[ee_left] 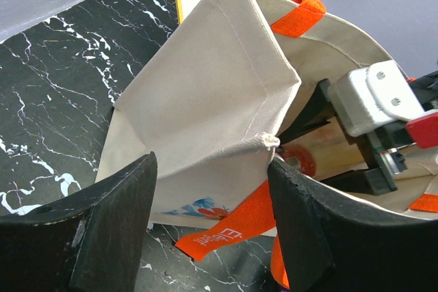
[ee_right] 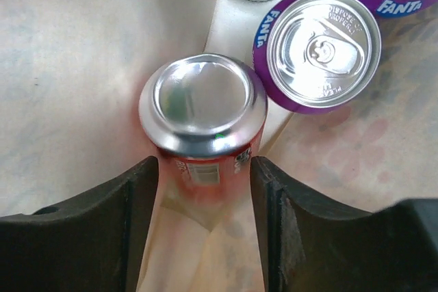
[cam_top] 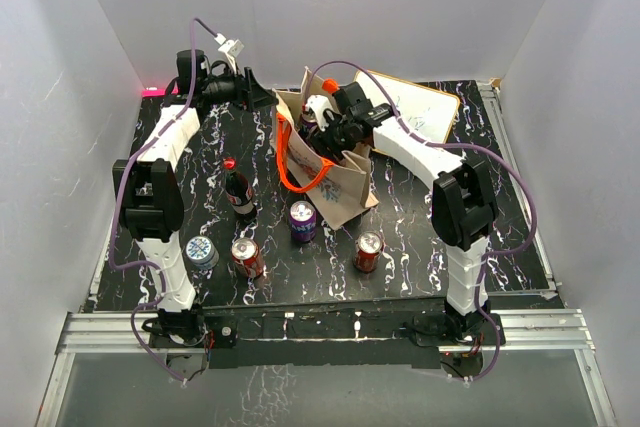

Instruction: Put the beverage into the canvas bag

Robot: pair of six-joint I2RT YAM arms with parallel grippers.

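Observation:
The canvas bag (cam_top: 335, 192) stands open at the back centre, orange handles down its front. My right gripper is down inside it, fingers part open around a red can (ee_right: 204, 114), beside purple Fanta cans (ee_right: 321, 52); whether it grips the can is unclear. My left gripper is at the bag's upper left edge, fingers apart, the canvas corner between or just beyond them. Outside the bag stand a cola bottle (cam_top: 239, 192), a purple can (cam_top: 303, 223), red cans (cam_top: 248, 259) and a round lidded container (cam_top: 201, 252).
A whiteboard (cam_top: 430, 112) lies behind the bag at the right. Open black marble table (cam_top: 420, 267) shows at the front right and left of the bag.

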